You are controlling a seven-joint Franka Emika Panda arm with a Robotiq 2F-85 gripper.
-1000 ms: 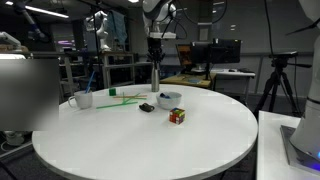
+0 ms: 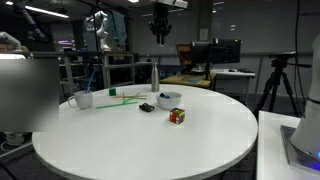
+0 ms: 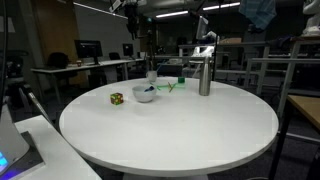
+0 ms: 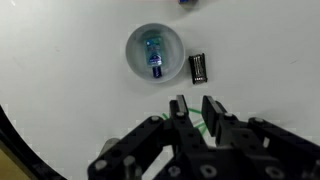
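Note:
My gripper hangs high above the round table, its fingers apart and nothing visible between them. In exterior view 1 the gripper is above the far part of the table. Below it stands a white bowl holding a blue item. Beside the bowl lies a small black item. A colourful cube sits nearer the front of the table. The grey metal bottle stands upright, apart from the bowl.
A white mug stands at the left of the table. Green sticks and a small green block lie toward the back. The front of the table is otherwise clear.
My gripper has risen and shifted slightly to the right, away from the bottle's top in exterior view 1. The objects on the table have not moved.

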